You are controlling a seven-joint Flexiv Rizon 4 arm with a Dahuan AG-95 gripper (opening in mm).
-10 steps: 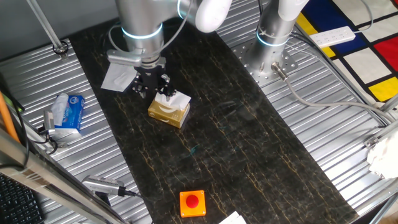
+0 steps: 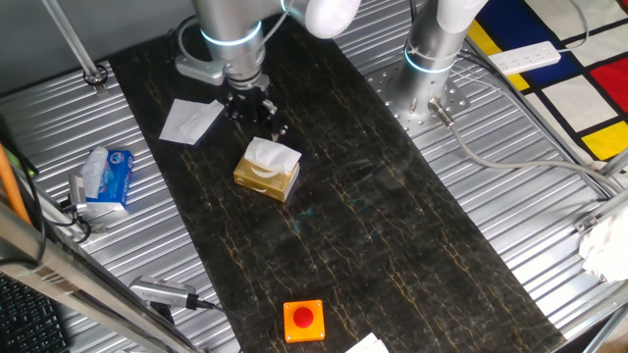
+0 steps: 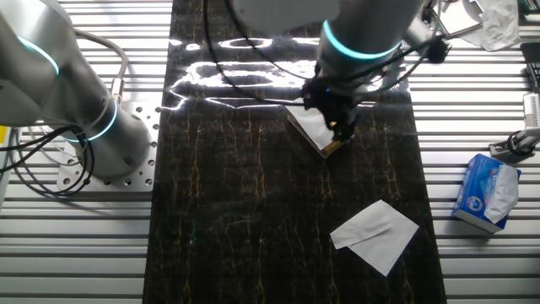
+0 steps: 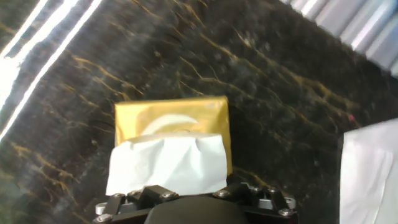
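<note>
A gold tissue box (image 2: 263, 180) sits on the dark marbled table, a white tissue (image 2: 274, 154) standing out of its top. My gripper (image 2: 259, 124) hangs just behind the box, its fingers spread apart and nothing visible between them. From the wrist, the box (image 4: 171, 112) and its tissue (image 4: 171, 165) fill the space just ahead of the gripper; the tissue's lower edge meets the dark finger linkage in view, and contact cannot be judged. In the second exterior view the gripper partly covers the box (image 3: 314, 135).
A flat white sheet (image 2: 191, 122) lies left of the box. An orange block with a red button (image 2: 304, 320) stands at the front. Off the table to the left is a blue tissue pack (image 2: 110, 180). My own arm's base (image 2: 424, 96) stands right. The table's middle is clear.
My gripper has shifted backward and slightly right, and its fingers have turned a little. The gold box and its tissue stay where they were.
</note>
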